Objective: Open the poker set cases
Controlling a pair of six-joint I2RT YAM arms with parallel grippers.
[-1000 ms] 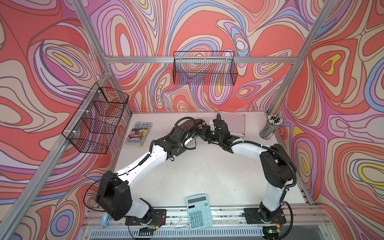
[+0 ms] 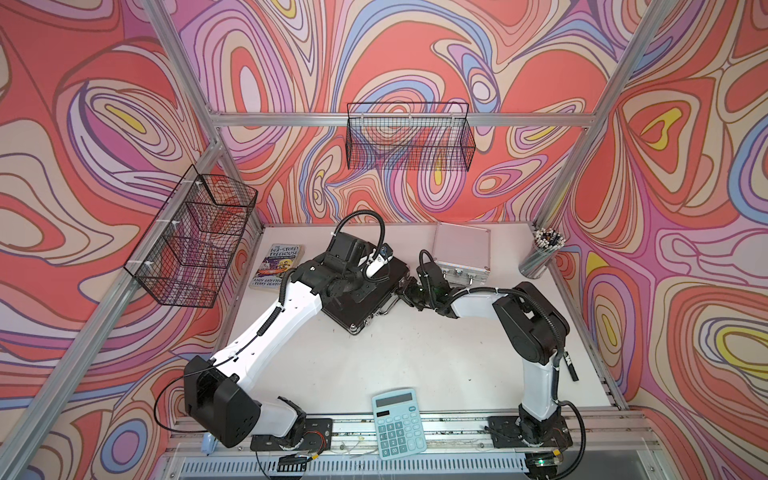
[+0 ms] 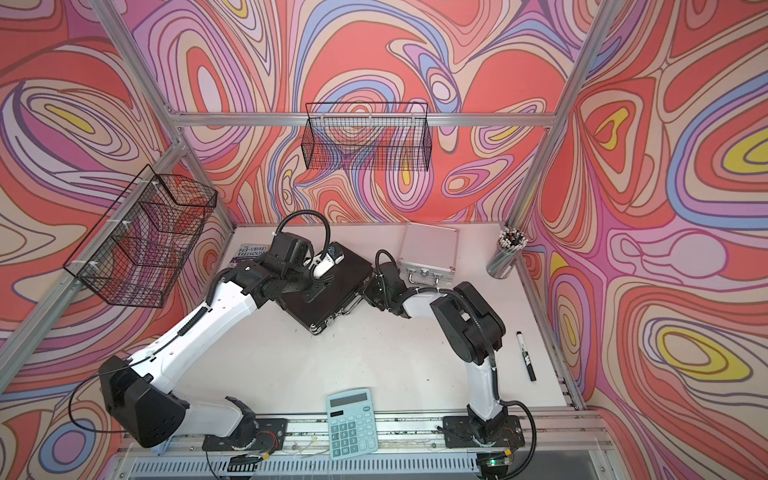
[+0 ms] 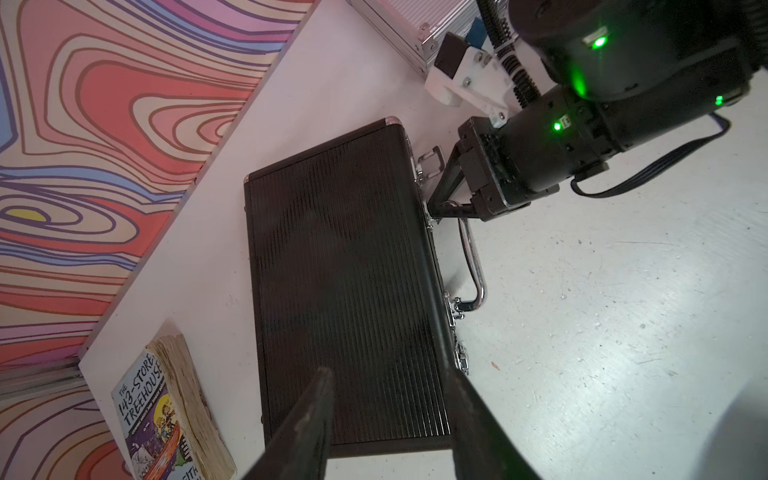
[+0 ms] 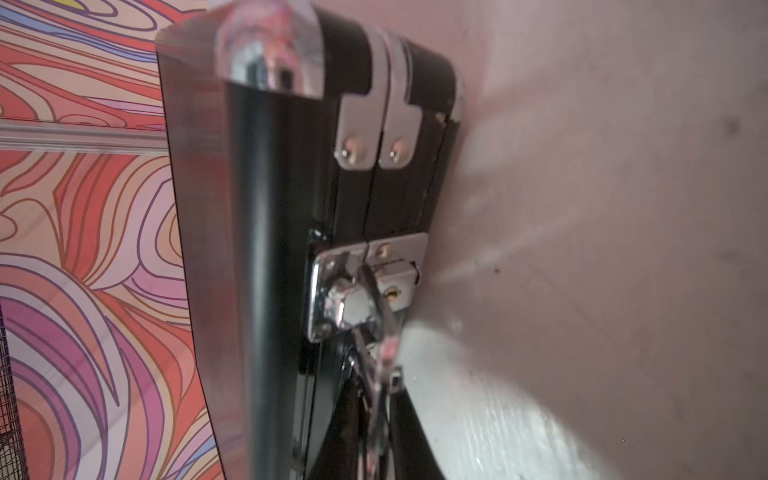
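Observation:
A black ribbed case (image 4: 344, 280) lies flat and closed at the left of the table, a metal latch (image 4: 429, 163) standing out from its front side. At that side my right gripper is shut, a thin metal bar, seemingly the handle (image 4: 477, 276), running between its fingers. My left gripper hangs above the black case, its blurred fingers (image 4: 318, 412) apart and nothing visible between them. Farther right, a pinkish-silver case (image 2: 462, 246) lies closed, latches and handle facing forward.
A book (image 2: 276, 265) lies at the back left, a cup of pens (image 2: 544, 249) at the back right. A marker (image 3: 525, 356) rests near the right edge, a calculator (image 2: 398, 424) at the front. The middle front of the table is clear.
The black case has come forward and left and now shows its broad top. My right gripper has moved slightly forward; my left arm has shifted a little over the case.

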